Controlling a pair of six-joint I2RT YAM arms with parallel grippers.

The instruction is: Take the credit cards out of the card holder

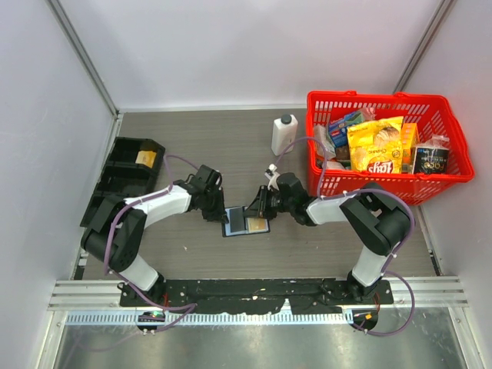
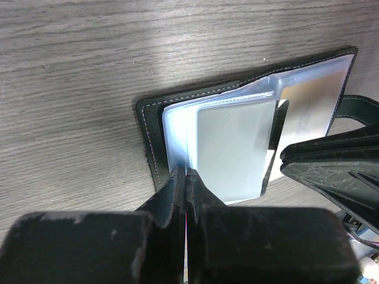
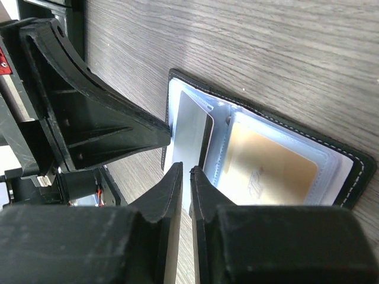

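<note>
The dark, stitched card holder (image 1: 237,234) lies unfolded on the table between both arms. In its left clear sleeve sits a grey card (image 2: 234,145) with a black stripe; its striped edge tilts up out of the sleeve. A tan card (image 3: 269,165) lies in the other sleeve. My left gripper is shut, its tips against the left sleeve beside the grey card, nothing visible between them. My right gripper is slightly open, a narrow gap between its tips, at the lower end of the striped edge. Whether that edge reaches between the tips is unclear.
A white bottle (image 1: 284,134) and a red basket (image 1: 384,182) full of packages stand behind on the right. A black tray (image 1: 115,181) is at the left. The table in front of the holder is clear.
</note>
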